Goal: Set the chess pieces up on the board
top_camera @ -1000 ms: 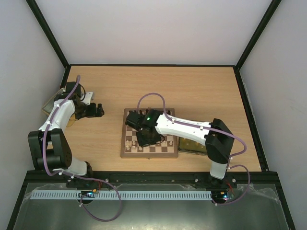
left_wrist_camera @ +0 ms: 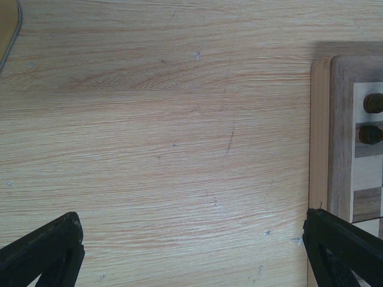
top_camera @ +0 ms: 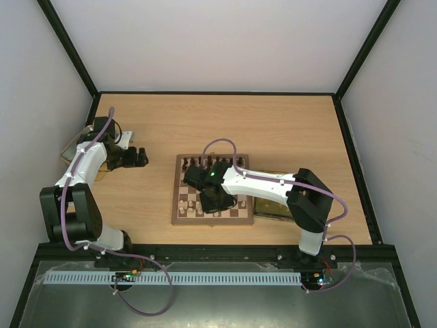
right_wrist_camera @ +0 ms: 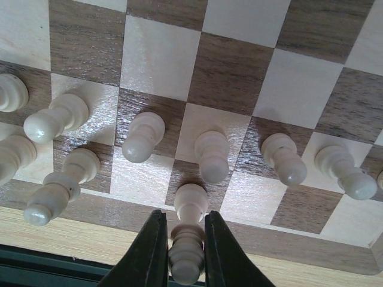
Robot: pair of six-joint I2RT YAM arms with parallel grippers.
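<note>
In the right wrist view my right gripper is shut on a white chess piece (right_wrist_camera: pixel 190 200), tall, with stacked rings. Its base hangs over the near back row of the chessboard (right_wrist_camera: pixel 287 236), around a dark square; whether it touches the wood I cannot tell. A row of white pawns, among them one pawn (right_wrist_camera: pixel 212 156), stands just beyond. Left of the held piece, a ringed white piece (right_wrist_camera: pixel 60 188) occupies the same back row. My left gripper is open above bare table, nothing between its fingers.
Back-row squares right of the held piece are empty. Dark pieces (top_camera: pixel 209 160) line the board's far side, partly hidden by the right arm. A shallow tray (top_camera: pixel 272 210) lies right of the board, another container (top_camera: pixel 70 148) by the left arm. Open tabletop (top_camera: pixel 273 126) stretches behind.
My right gripper has shifted right along the near back row, still gripping the white piece. The left arm is still.
</note>
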